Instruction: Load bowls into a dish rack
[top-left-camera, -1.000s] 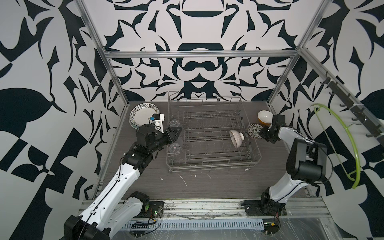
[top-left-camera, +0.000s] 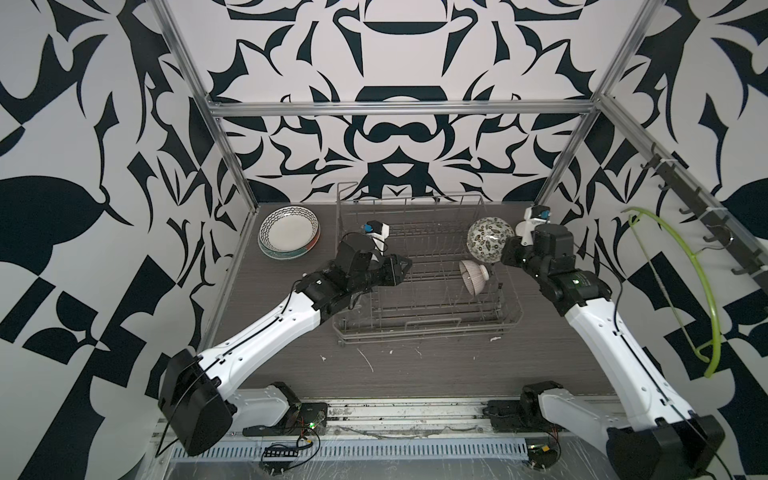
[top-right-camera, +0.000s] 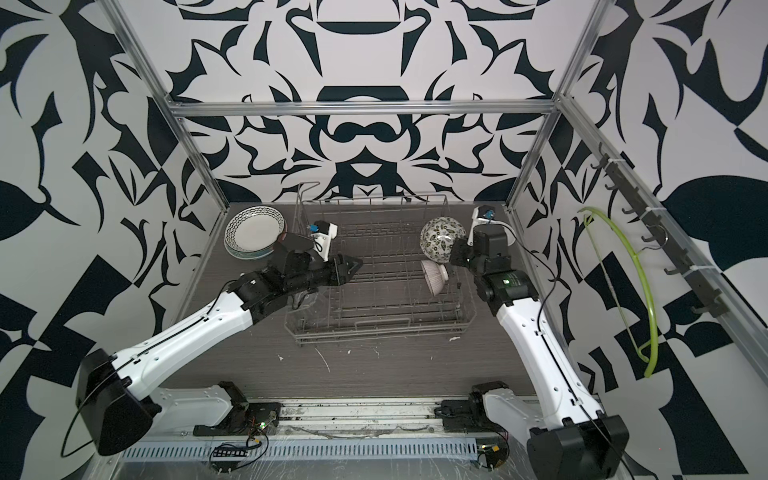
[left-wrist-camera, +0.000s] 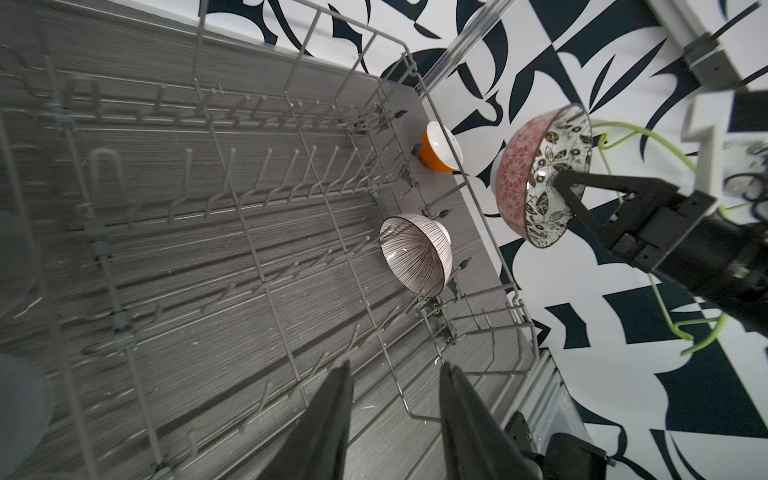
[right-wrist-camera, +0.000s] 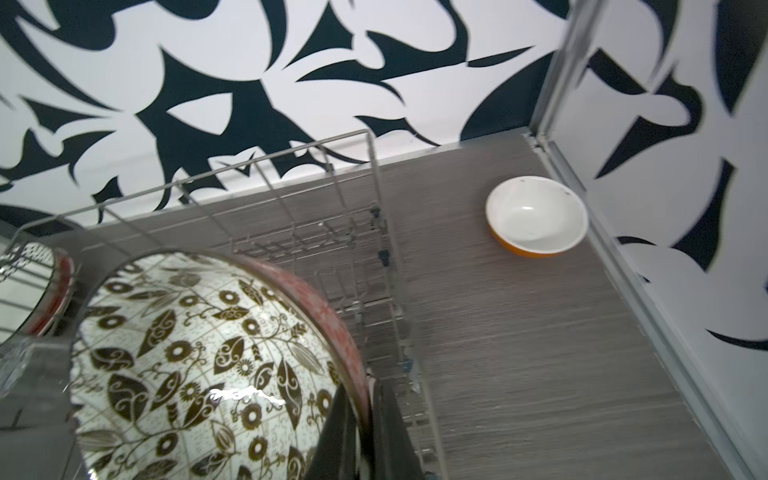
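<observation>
My right gripper is shut on the rim of a floral bowl (top-left-camera: 489, 238), white with dark leaves inside and reddish outside. It holds the bowl tilted on its side above the rack's right end, as the left wrist view shows. A small striped bowl (left-wrist-camera: 417, 254) leans on its side in the right part of the wire dish rack (top-left-camera: 432, 324). On the table right of the rack stands a white and orange bowl (right-wrist-camera: 536, 216). Over the rack's left-middle part, my left gripper is open, nothing between its fingers.
Stacked plates (top-left-camera: 289, 230) lie left of the rack. Clear glasses (left-wrist-camera: 16, 260) stand in its left end, mostly hidden by the left arm from above. The rack's middle rows are empty. A green clothes hanger (top-left-camera: 694, 280) hangs on the right wall.
The right arm has lifted the floral bowl from the table on the right and brought it over the rack's right end. My left gripper has moved right, over the rack.
</observation>
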